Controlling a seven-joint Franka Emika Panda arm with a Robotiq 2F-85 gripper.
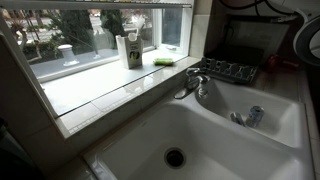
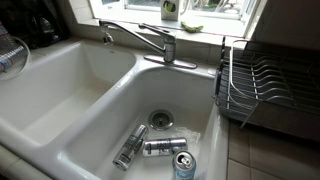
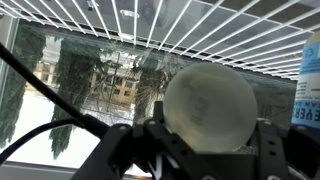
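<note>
In the wrist view my gripper is shut on a pale round-ended object, which looks like a lid or the base of a cup. Its round face is toward the camera and hides most of the fingers; the rest of it cannot be made out. White wire shelving runs across the top of that view, above the held object. A container with a blue-and-white label stands at the right edge. I cannot make out the gripper in either exterior view.
Several cans lie or stand in one basin of the double sink; the other basin looks empty. A faucet rises behind. A dish rack sits beside the sink. A carton and a green item rest on the windowsill.
</note>
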